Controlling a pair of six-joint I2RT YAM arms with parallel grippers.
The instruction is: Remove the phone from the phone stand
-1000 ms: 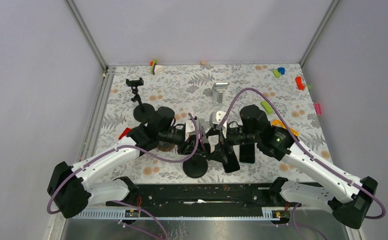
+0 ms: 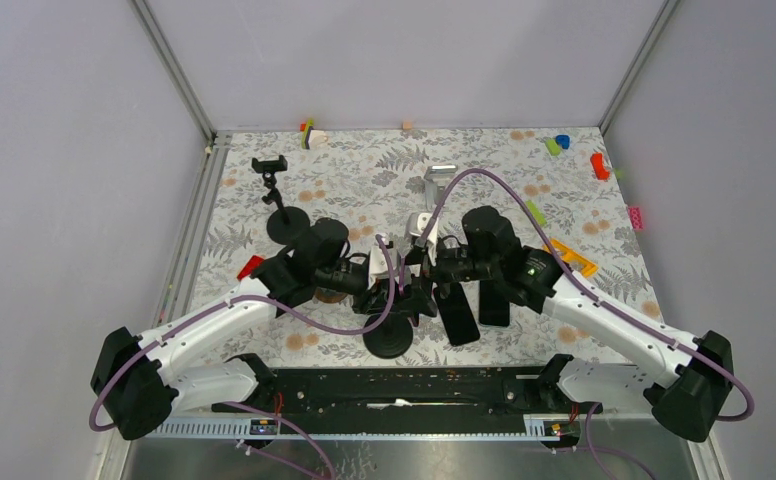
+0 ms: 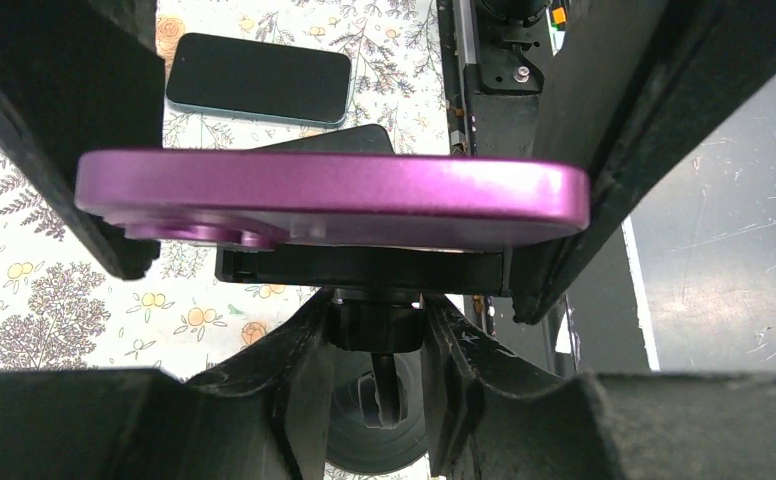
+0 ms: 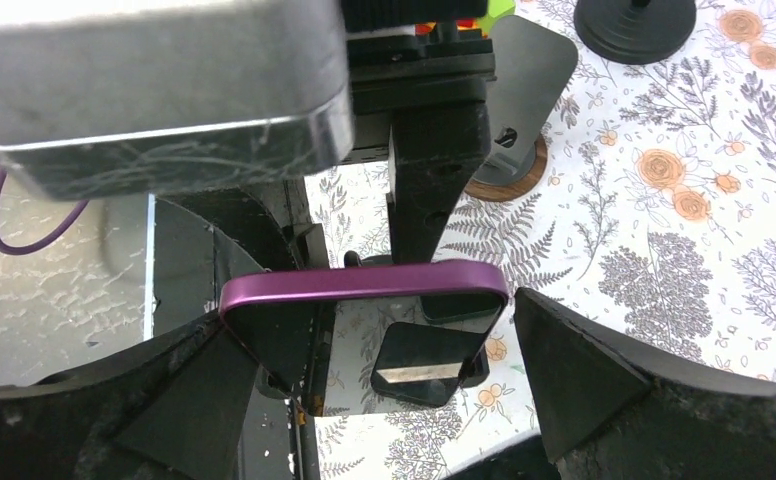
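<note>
Above the stand's black clamp (image 3: 374, 268) lies the purple phone (image 3: 334, 190), its camera bumps visible in the left wrist view. My left gripper is shut on the stand's neck just under the clamp. The stand's round base (image 2: 389, 340) rests on the table. In the right wrist view, the phone (image 4: 364, 281) reaches across between the spread fingers of my right gripper, which is open with one finger at each side of it. Whether those fingers touch the phone's edges, I cannot tell. The arms hide the phone from above.
Two dark phones (image 2: 457, 314) (image 2: 494, 305) lie flat to the right of the stand. Another black stand (image 2: 287, 224) stands at the back left and a silver stand (image 2: 439, 183) at the back middle. Small coloured objects lie along the right edge.
My right gripper has moved left, onto the phone at the stand. The left arm has shifted only slightly.
</note>
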